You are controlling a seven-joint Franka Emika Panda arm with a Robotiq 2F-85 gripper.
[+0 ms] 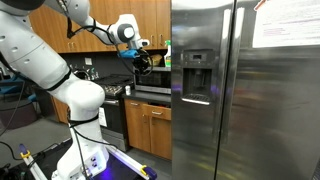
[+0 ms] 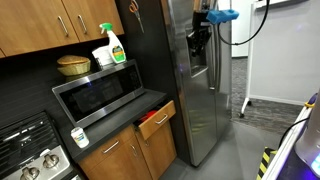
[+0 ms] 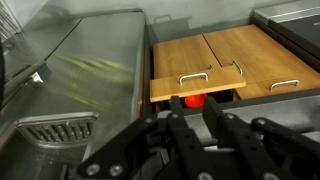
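High above the floor, in front of the counter and beside the fridge, hangs my gripper (image 1: 142, 66). Its dark fingers reach up from the bottom of the wrist view, apart from each other, and no held object shows between them. Farther off, past the fingertips, a wooden drawer (image 2: 156, 124) stands pulled out under the counter. A red item (image 3: 198, 99) lies inside it, partly hidden by the fingers in the wrist view.
The tall steel fridge (image 1: 202, 80) stands close beside the gripper. A microwave (image 2: 103, 98) carries a basket (image 2: 73, 65) and a spray bottle (image 2: 113, 45). On the counter, a white tub (image 2: 79, 136) stands near the stove (image 2: 35, 163). Open floor lies before the cabinets.
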